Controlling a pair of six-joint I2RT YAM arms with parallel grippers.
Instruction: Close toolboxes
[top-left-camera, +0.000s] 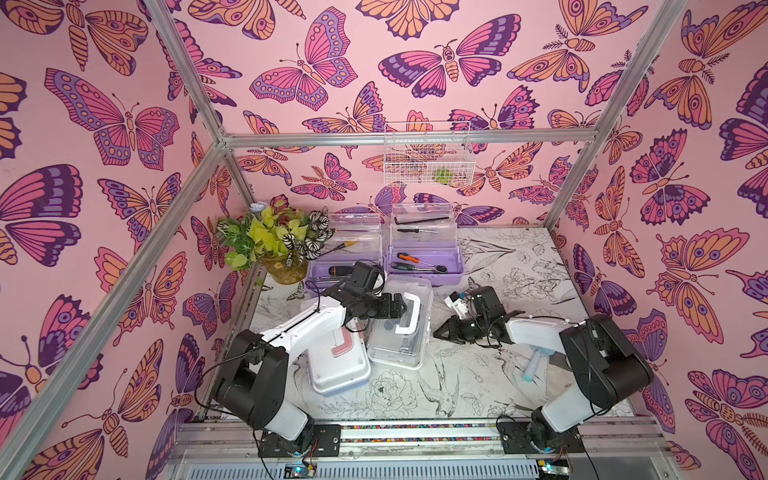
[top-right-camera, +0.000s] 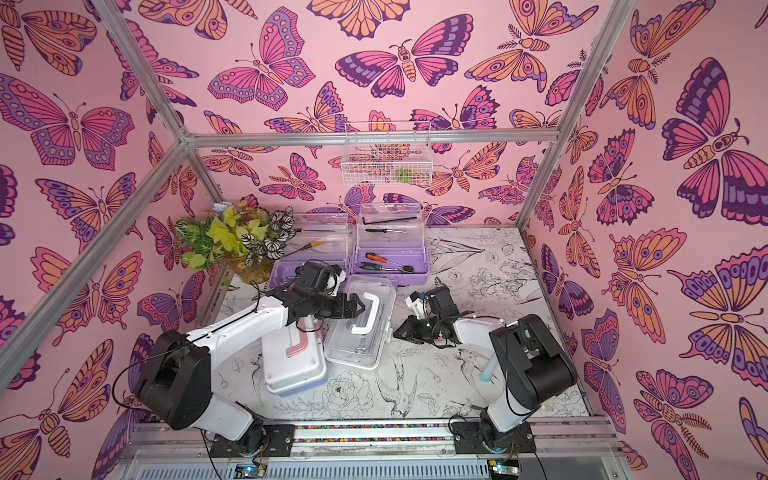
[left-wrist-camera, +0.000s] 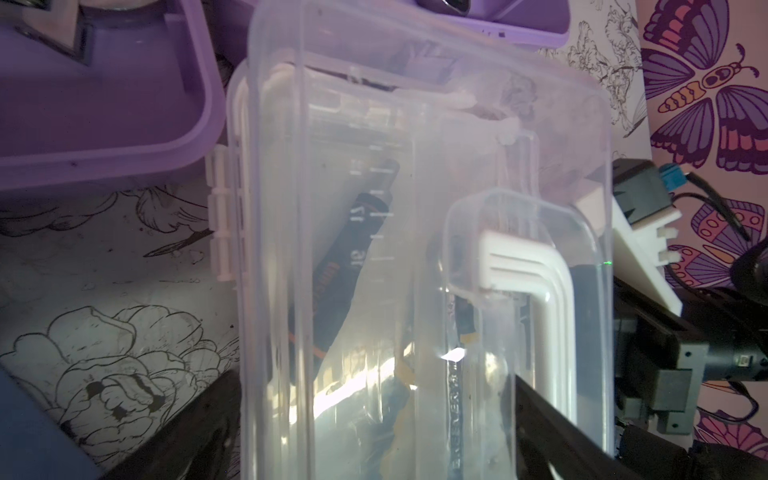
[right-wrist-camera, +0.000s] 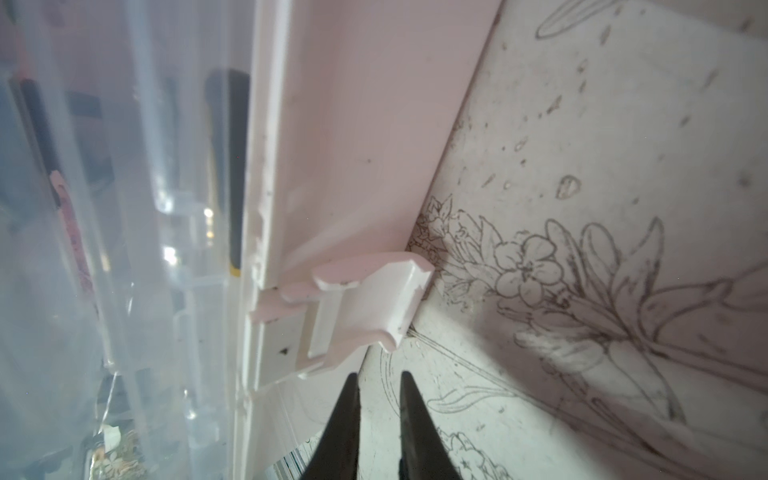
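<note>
A clear-lidded toolbox (top-left-camera: 416, 344) with a white handle lies in the middle, its lid down, tools visible inside. My left gripper (top-left-camera: 392, 306) is over it, open, fingers (left-wrist-camera: 544, 424) either side of the lid top in the left wrist view. My right gripper (top-left-camera: 444, 332) is at the box's right side, shut with nothing between its fingers, just beside a white latch (right-wrist-camera: 360, 308) that sticks outward. Behind stand two purple toolboxes (top-left-camera: 432, 276) with lids raised and tools inside. A white toolbox (top-left-camera: 328, 368) with pink handle lies closed at left, partly under my left arm.
A leafy plant (top-left-camera: 284, 236) stands at the back left. A wire basket (top-left-camera: 428, 160) hangs on the back frame. A light blue tool (top-left-camera: 534, 364) lies under the right arm. The table's front centre and back right are clear.
</note>
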